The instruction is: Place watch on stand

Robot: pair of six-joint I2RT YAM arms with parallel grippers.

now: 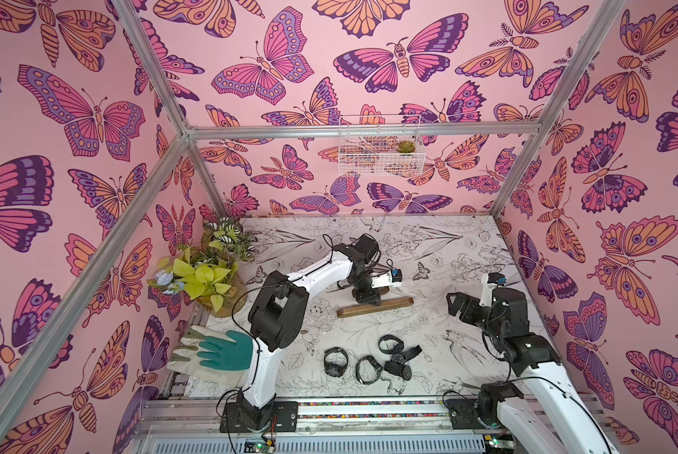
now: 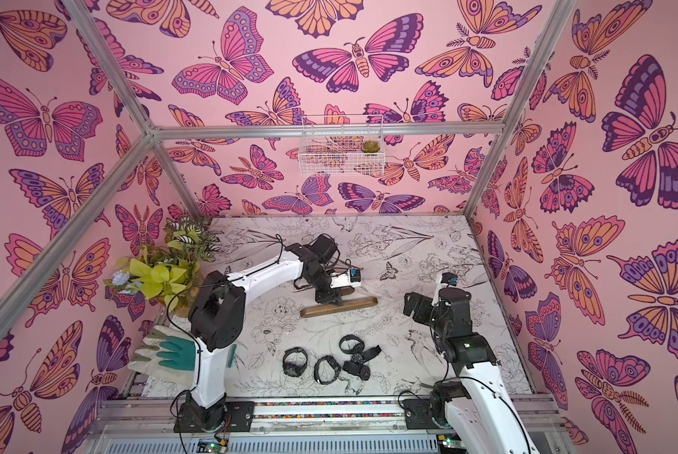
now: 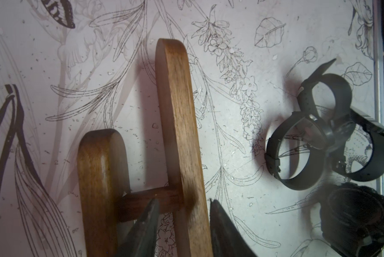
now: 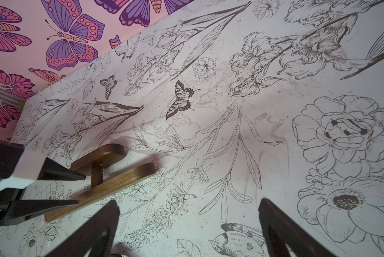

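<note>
The wooden stand lies on the patterned table, its long bar joined to a shorter bar by a short crosspiece. My left gripper reaches over the stand with its fingers apart, one on each side of the long bar; whether they touch it cannot be told. In the top left view, the left gripper hides part of the short bar. Several black watches lie loose near the front; one is a little apart on the left. My right gripper hangs open and empty above the right side.
A leafy plant and a pair of gloves occupy the left side. The metal rail borders the front. Bare table lies between the stand and the right arm, and along the back right.
</note>
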